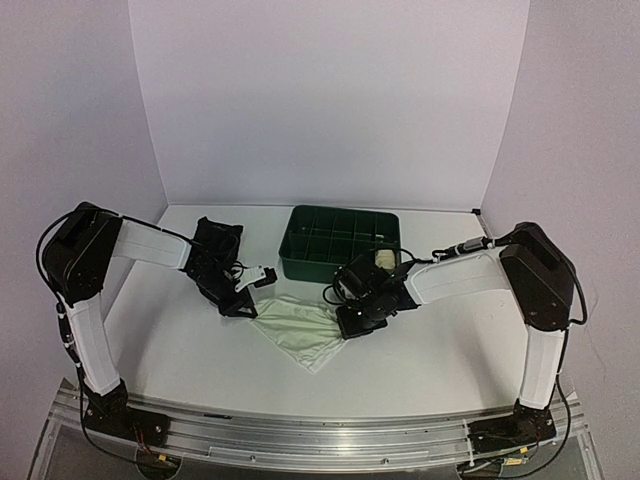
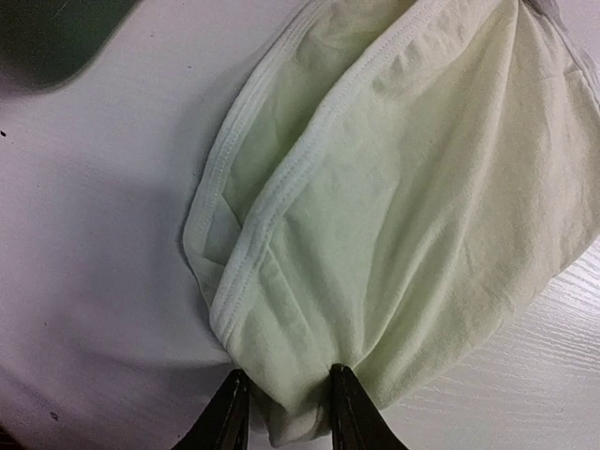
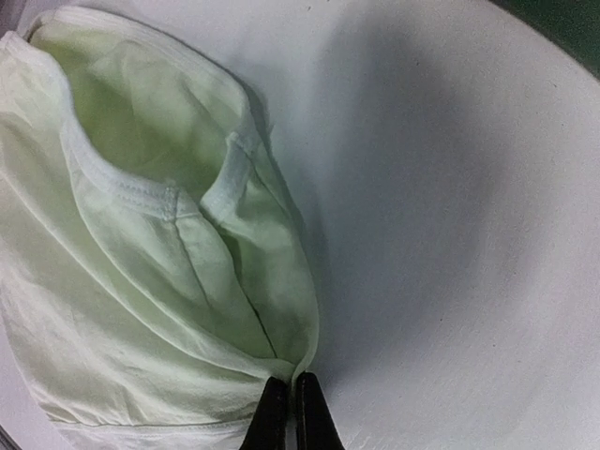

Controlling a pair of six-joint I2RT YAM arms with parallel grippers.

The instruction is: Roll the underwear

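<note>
A pale yellow-green underwear (image 1: 298, 330) with white trim lies spread on the white table between both grippers. My left gripper is at one end of it, the fabric bunched between and against its fingers; whether these are closed on it is unclear. My right gripper is at the other end, its fingertips close together on a gathered corner of the fabric (image 3: 169, 300), shut on it.
A dark green divided box (image 1: 340, 235) stands behind the underwear, with a pale item in its right part. A dark cloth (image 1: 220, 230) lies at the left under my left arm. The front of the table is clear.
</note>
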